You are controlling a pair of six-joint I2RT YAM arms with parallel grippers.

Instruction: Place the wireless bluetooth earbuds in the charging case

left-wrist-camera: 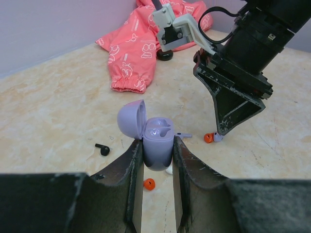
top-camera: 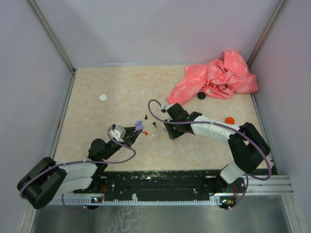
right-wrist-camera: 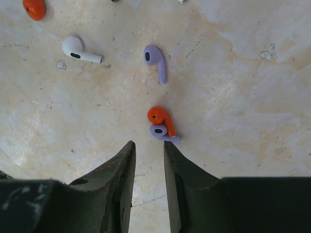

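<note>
In the left wrist view my left gripper is shut on a lilac charging case, held above the table with its lid raised. My right gripper points down at the table, fingers part open with nothing between them. Just ahead of its fingertips, in the right wrist view, an orange earbud lies against a lilac earbud. A second lilac earbud lies alone farther from the fingers. Inside the case, the slots cannot be made out clearly.
A white earbud and an orange earbud lie loose on the table, as does a black earbud. Closed cases, white, black and orange, stand apart. A pink cloth covers the back right.
</note>
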